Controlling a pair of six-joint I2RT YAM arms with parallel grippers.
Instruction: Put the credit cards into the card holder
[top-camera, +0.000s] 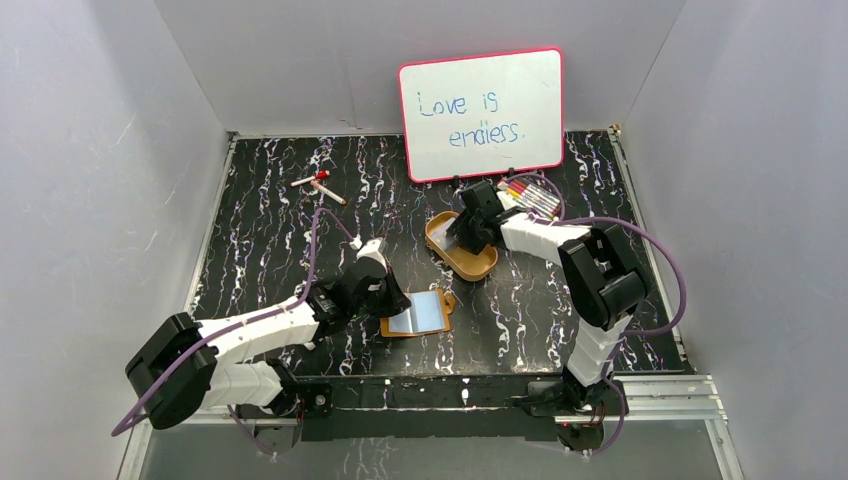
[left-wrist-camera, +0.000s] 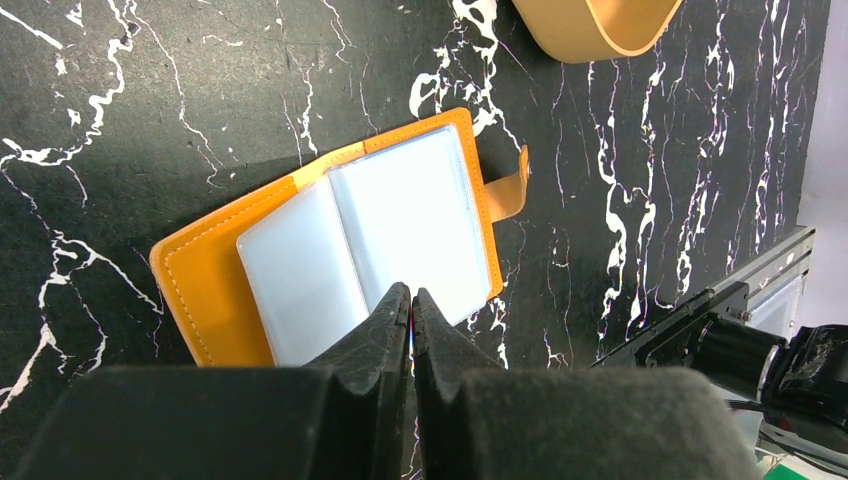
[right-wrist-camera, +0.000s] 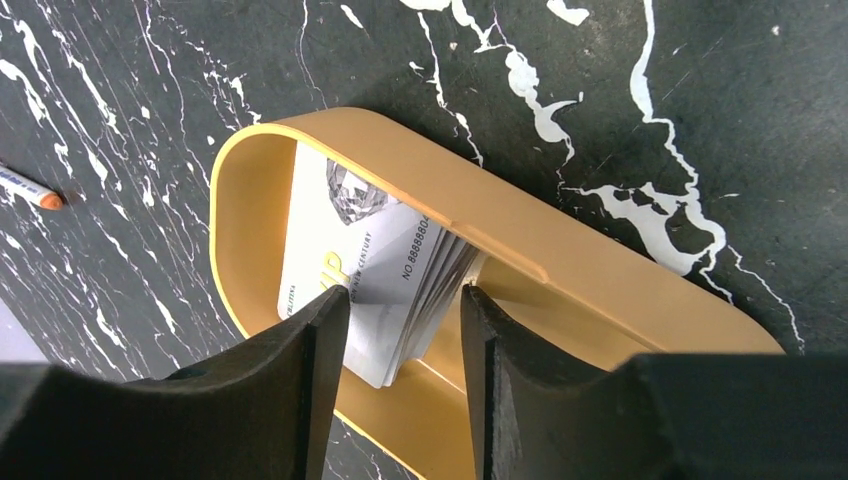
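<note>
An orange card holder (left-wrist-camera: 225, 275) lies spread on the table with its clear sleeves (left-wrist-camera: 410, 210) facing up; in the top view the holder (top-camera: 447, 318) is front of centre. Over its near edge, my left gripper is shut, nothing showing between its tips. A stack of white cards (right-wrist-camera: 375, 255) leans in one end of a tan oval tray (right-wrist-camera: 570, 340). My right gripper is open at the tray, one fingertip in front of the top card's face and the other behind the stack. Whether either finger touches the cards, I cannot tell.
A whiteboard (top-camera: 482, 115) with writing stands at the back. Several markers (top-camera: 540, 197) lie behind the tray at right, and loose markers (top-camera: 328, 191) rest at the back left. Table surface left of the tray has loose markers on it.
</note>
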